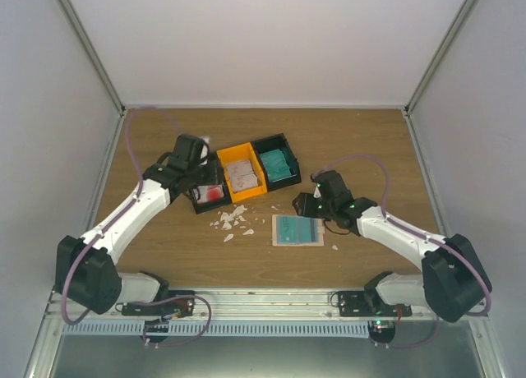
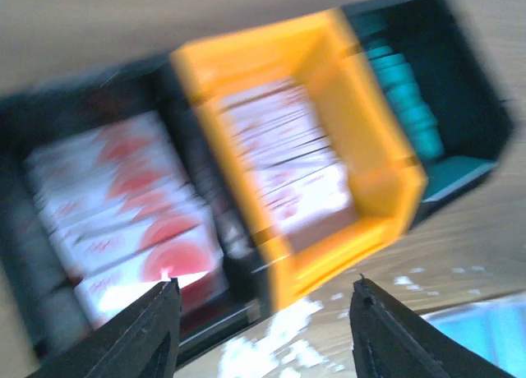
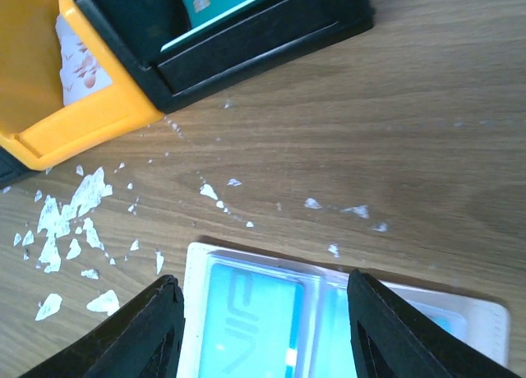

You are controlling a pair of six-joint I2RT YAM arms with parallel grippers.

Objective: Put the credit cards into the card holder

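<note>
In the top view the card holder (image 1: 297, 242) lies flat on the table, showing blue-green pockets under clear plastic. Three joined trays sit behind it: a black one with red-and-white cards (image 2: 148, 222), a yellow one with pale patterned cards (image 2: 288, 152) and a black one with teal cards (image 1: 278, 165). My left gripper hangs over the left black tray and its cards, fingers apart and nothing between them. Above the card holder stands my right gripper, its fingers also apart and empty.
White paper-like flakes (image 1: 233, 217) are scattered between the trays and the card holder. The yellow tray (image 1: 260, 175) adjoins the right black tray (image 1: 288, 182). Bare wooden table (image 1: 362, 131) lies to the back right.
</note>
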